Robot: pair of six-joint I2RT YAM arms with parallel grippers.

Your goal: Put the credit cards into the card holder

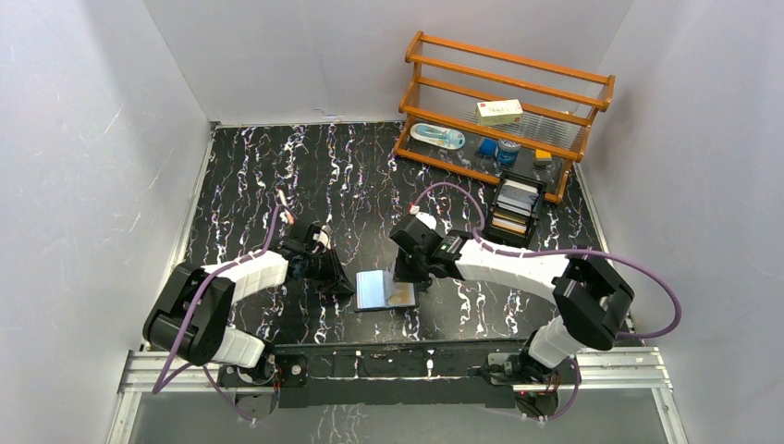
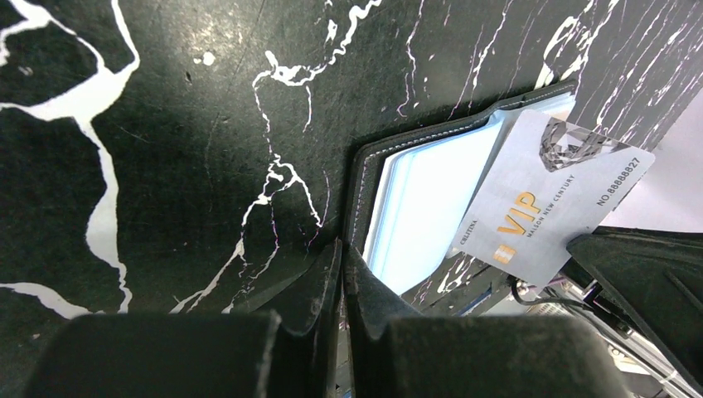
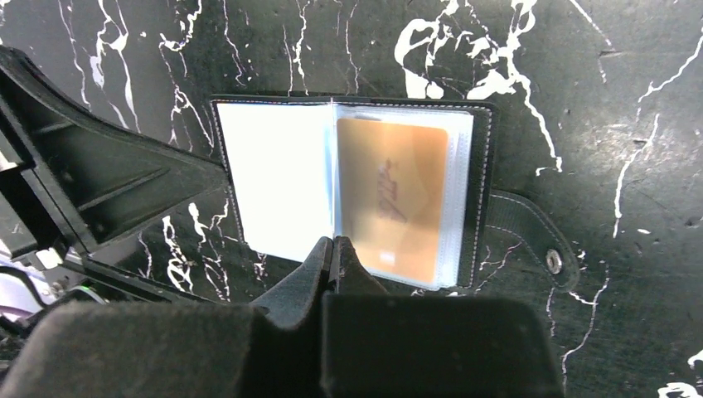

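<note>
The card holder (image 1: pixel 373 290) lies open on the marble surface between my grippers, clear sleeves showing, with an orange card (image 3: pixel 390 199) in its right side. A silver VIP card (image 2: pixel 555 191) stands raised above the holder in the left wrist view, at the tip of my right gripper, which is shut on it; in the right wrist view it is seen about edge-on. My left gripper is shut at the holder's left edge, nothing visible between its fingers.
A black tray of cards (image 1: pixel 516 197) stands at the right, in front of a wooden rack (image 1: pixel 518 65) holding small boxes and other items. The back left of the surface is clear, with walls on three sides.
</note>
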